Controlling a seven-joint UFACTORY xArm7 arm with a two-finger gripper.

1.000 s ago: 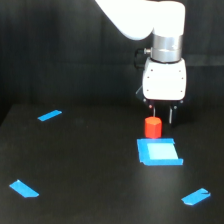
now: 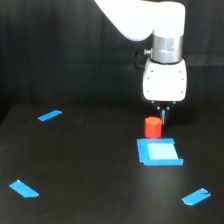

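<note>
A red block (image 2: 153, 128) stands on the dark table just behind a blue-taped square (image 2: 144, 158) with a pale middle. Over the far right side of the block, my gripper (image 2: 163, 115) points down, its dark fingers close together. Their tips are partly lost against the black background, so whether they touch the block or have closed fully is unclear. The block looks upright and resting on the table.
Blue tape strips mark the table at the far left (image 2: 50, 115), near left (image 2: 24, 188) and near right (image 2: 196, 197). The table's middle and left are clear. A black curtain (image 2: 60, 50) hangs behind.
The gripper's fingers appear nearer each other than a second ago, when they stood wider apart. The arm and the red block show almost no shift.
</note>
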